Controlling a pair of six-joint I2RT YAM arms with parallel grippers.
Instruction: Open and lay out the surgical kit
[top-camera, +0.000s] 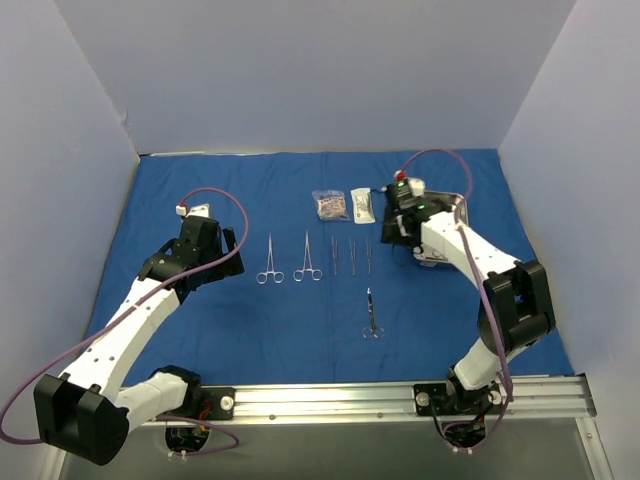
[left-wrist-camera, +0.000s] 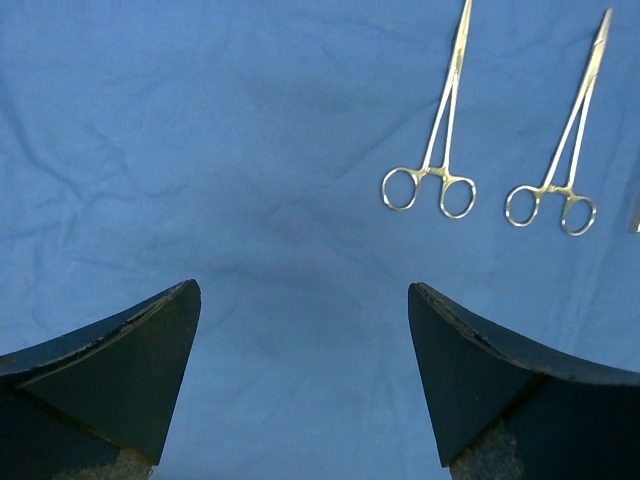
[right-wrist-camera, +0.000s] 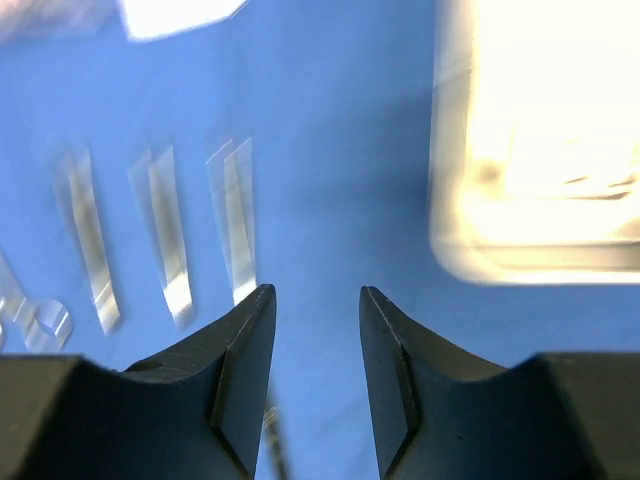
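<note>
My right gripper is open and empty, just left of the metal tray; its wrist view is blurred. In the top view the right arm covers much of the tray, and a slim metal instrument shows inside it in the right wrist view. A pair of scissors lies on the cloth nearer the front. Three tweezers-like tools form a row, with two ring-handled clamps farther left. Over bare cloth beside those clamps, my left gripper stands open with nothing between its fingers.
Behind the row lie a clear bag of beige pieces and a white packet. Blue cloth covers the table, clear at the front middle and back left. Walls rise on both sides.
</note>
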